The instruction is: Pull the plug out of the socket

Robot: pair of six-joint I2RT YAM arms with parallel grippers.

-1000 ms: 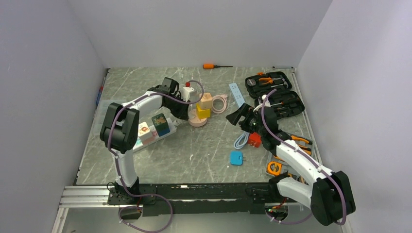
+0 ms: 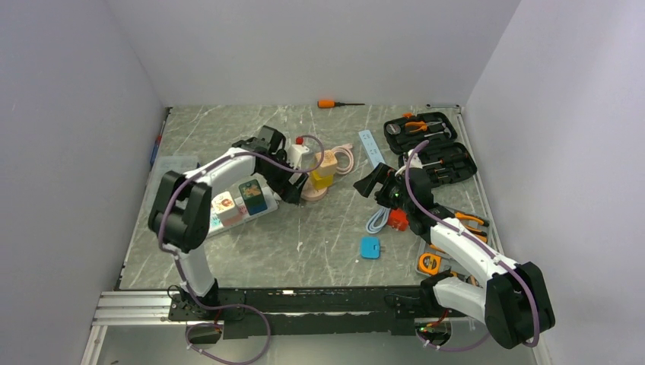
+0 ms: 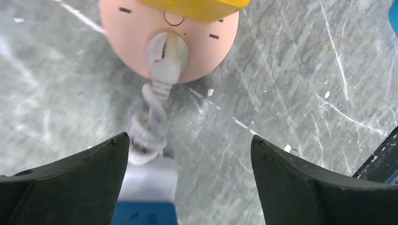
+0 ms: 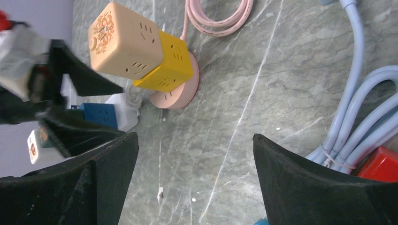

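Note:
A pink round socket [image 2: 315, 194] carries yellow and beige cube adapters [image 2: 322, 179] in the top view. In the left wrist view a white plug [image 3: 165, 61] sits at the pink socket's front, its coiled cable running down to a white strip [image 3: 148, 183]. My left gripper stands open over that cable, just short of the plug, with nothing held between its fingers. My right gripper [image 2: 367, 182] is open and empty, to the right of the socket, above the table.
A strip with cube plugs [image 2: 228, 220] lies left. Pink coiled cable [image 2: 342, 156] is behind the socket. Blue cable [image 2: 377, 224], red adapter [image 2: 397, 220], blue cube [image 2: 370, 247] and tool cases [image 2: 449, 163] are right. The front middle is clear.
My left arm has shifted slightly, its gripper now lower in the top view and farther toward the front. The socket with its cubes moved slightly right over the last second. The right arm has moved slightly down.

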